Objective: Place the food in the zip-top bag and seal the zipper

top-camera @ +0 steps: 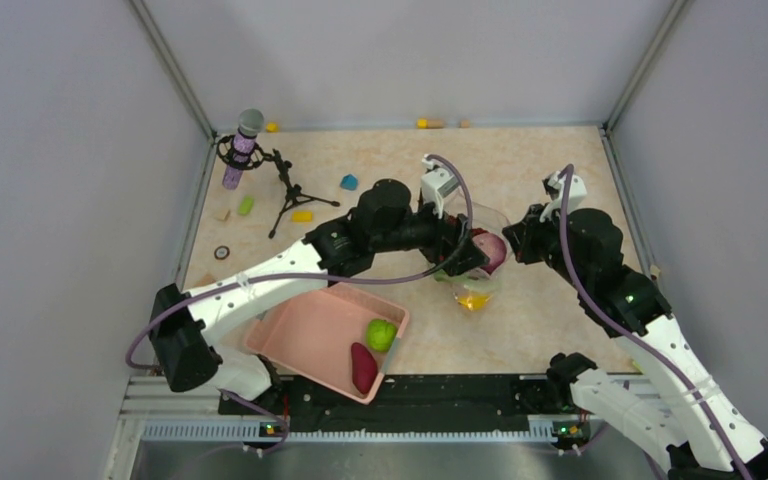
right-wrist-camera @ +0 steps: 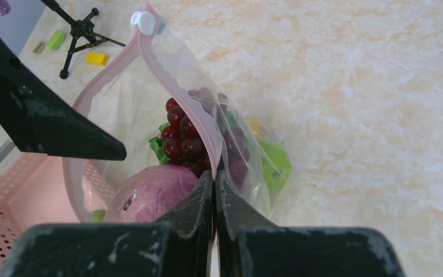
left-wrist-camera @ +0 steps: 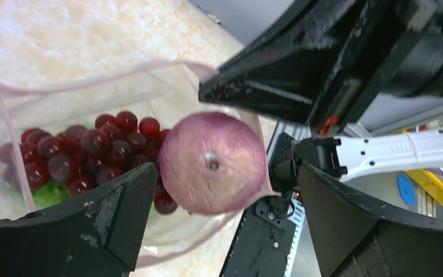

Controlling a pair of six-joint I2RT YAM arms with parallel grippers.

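The clear zip top bag (right-wrist-camera: 176, 81) stands with its pink-edged mouth wide apart. Inside are dark red grapes (left-wrist-camera: 104, 147) and something green. A purple cabbage-like ball (left-wrist-camera: 213, 164) rests in the mouth's near-right end, beside the grapes and against the bag's edge. My left gripper is open above the bag, its fingers apart and clear of the purple ball. My right gripper is shut on the bag's rim, holding the mouth's right edge. At the far end of the rim sits the white slider (right-wrist-camera: 144, 22).
A pink basket (top-camera: 290, 340) at front left holds a green ball-shaped vegetable (top-camera: 381, 334) and a dark red, long one (top-camera: 364, 368). A black tripod (top-camera: 290, 190) stands at back left, with small blocks around it. The table right of the bag is bare.
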